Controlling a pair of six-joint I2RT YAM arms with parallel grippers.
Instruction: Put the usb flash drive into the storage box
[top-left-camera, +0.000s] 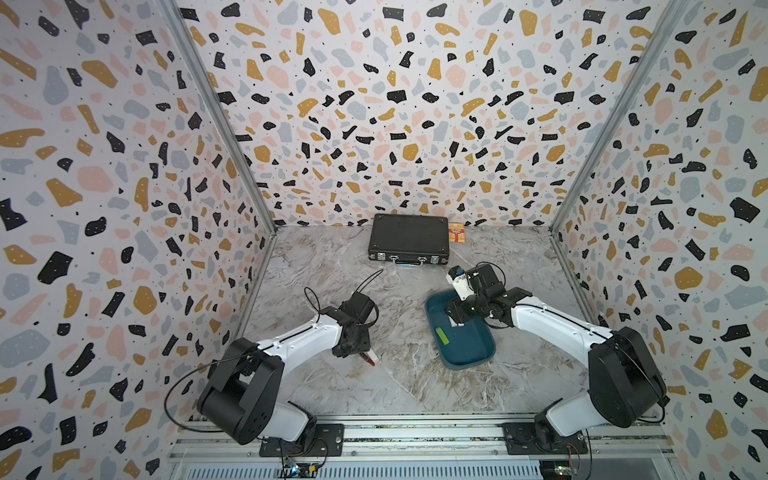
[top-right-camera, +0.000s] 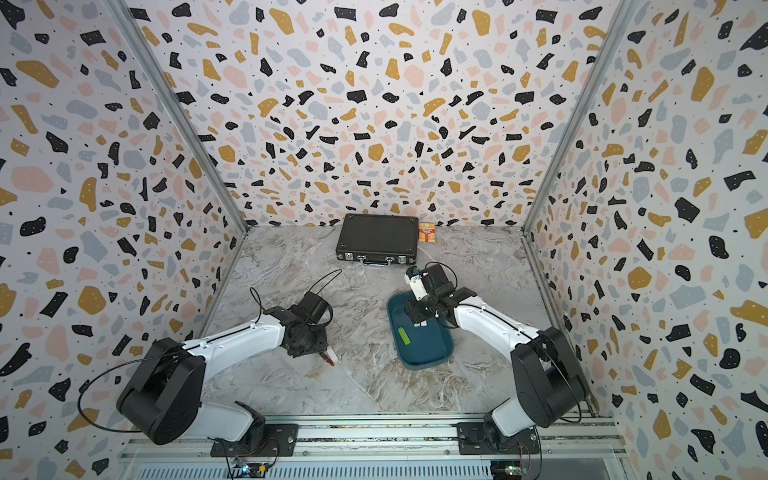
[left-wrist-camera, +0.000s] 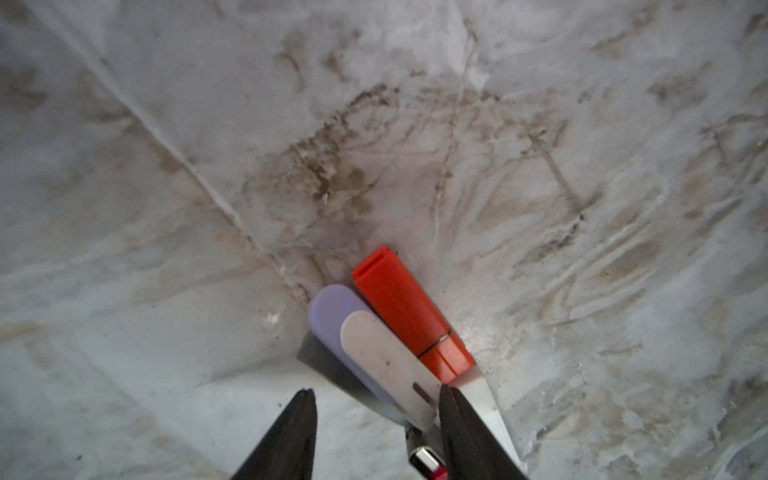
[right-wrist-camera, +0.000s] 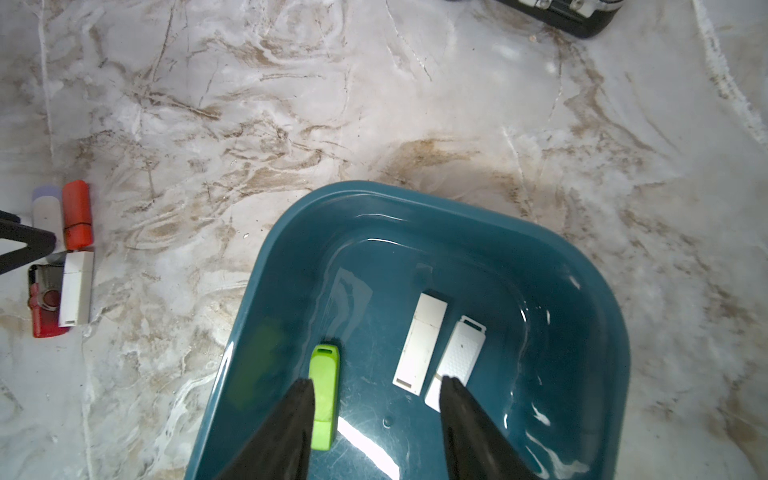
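A small cluster of flash drives lies on the table left of the blue box (top-left-camera: 468, 349): a lilac-and-white one (left-wrist-camera: 376, 352), a red one (left-wrist-camera: 400, 304), a white one (right-wrist-camera: 75, 288) and a dark red-and-metal one (right-wrist-camera: 48, 312). My left gripper is over them, fingertips apart on either side of the lilac drive's lower end. My right gripper hangs open above the box, which holds a green drive (right-wrist-camera: 324, 384) and two white ones (right-wrist-camera: 420, 344).
A black briefcase (top-left-camera: 408, 234) lies at the back middle, with a red-and-yellow packet (top-right-camera: 426, 233) beside it. The table is clear at the back left and between the drives and the briefcase.
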